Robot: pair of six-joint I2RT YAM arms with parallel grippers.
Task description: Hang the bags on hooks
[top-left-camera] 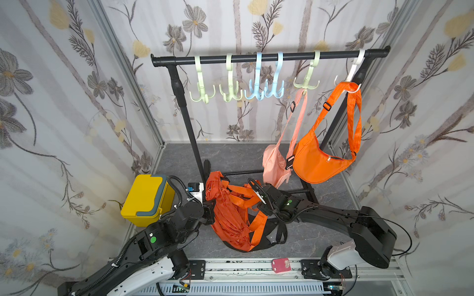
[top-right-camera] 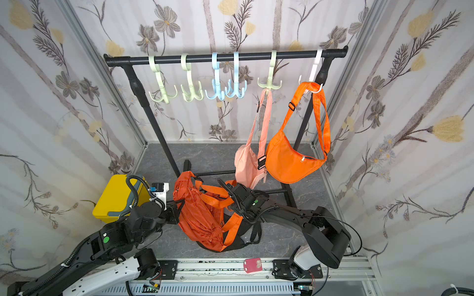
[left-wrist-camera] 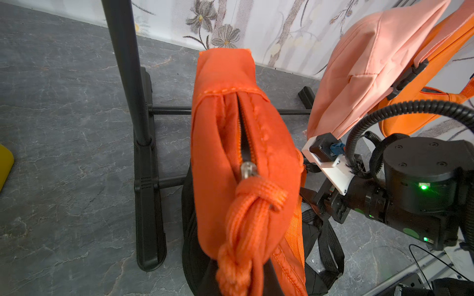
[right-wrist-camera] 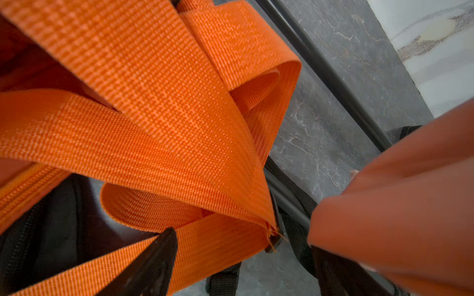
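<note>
A red-orange backpack [top-left-camera: 228, 217] with orange straps slumps on the floor in front of the rack. My left gripper [top-left-camera: 211, 213] is shut on its left side; the left wrist view shows the backpack's zipped top [left-wrist-camera: 224, 133] and a knotted orange cord [left-wrist-camera: 246, 231], with the fingertips mostly hidden below. From the right, my right gripper reaches in with fingers apart. Loops of orange webbing strap [right-wrist-camera: 217, 148] lie before and between its fingers, not gripped. Overhead hang free green hooks [top-left-camera: 201, 93] and blue hooks [top-left-camera: 255, 91].
A pink bag [top-left-camera: 276, 165] on a green hook hangs close against my right gripper. Farther right, an orange shoulder bag [top-left-camera: 321, 160] hangs from a white hook [top-left-camera: 354, 69]. A yellow box [top-left-camera: 143, 197] stands at left. The rack's post [top-left-camera: 187, 128] rises behind the backpack.
</note>
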